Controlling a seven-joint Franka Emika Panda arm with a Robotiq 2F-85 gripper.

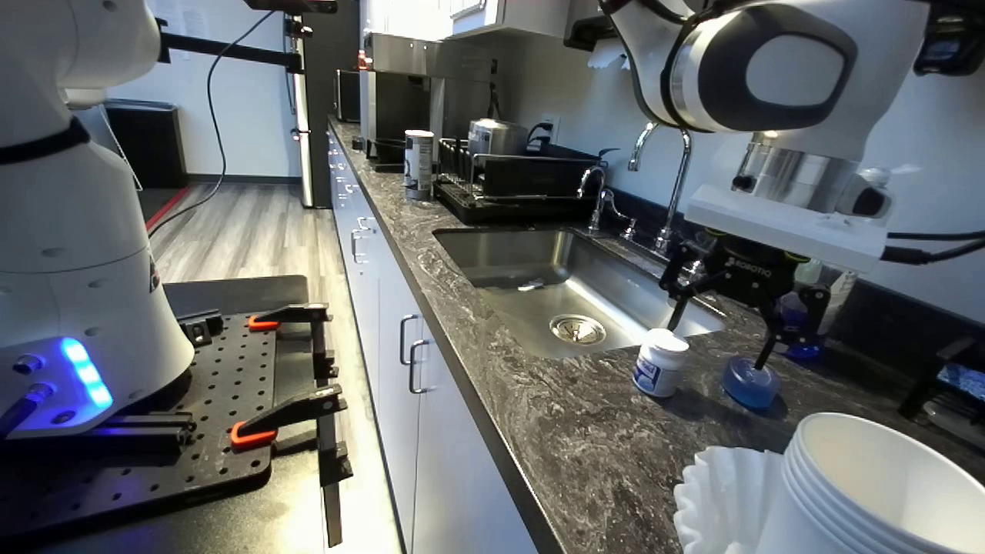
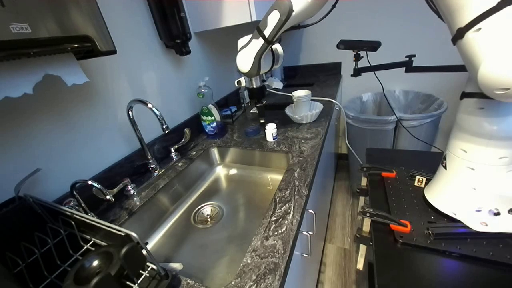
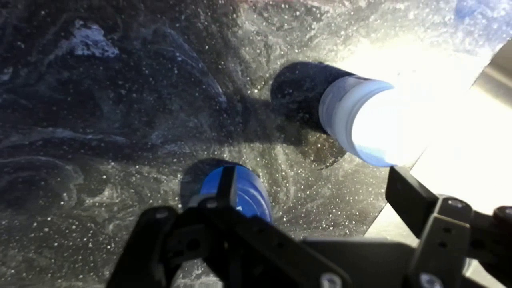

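My gripper stands open above the dark marble counter, its fingers spread wide and nothing held between them. A white bottle with a blue-and-white label is upright near the sink's corner, beside one finger in exterior view 1. Close by, a round blue container sits under the other finger. From the wrist view, the white bottle lies beyond the right finger, while the left finger partly covers the blue container. Whether that finger touches the container I cannot tell.
The steel sink adjoins this spot. A dish soap bottle stands at the wall. Stacked white cups and a fluted white bowl occupy the counter's far end. Bare counter runs along the front edge.
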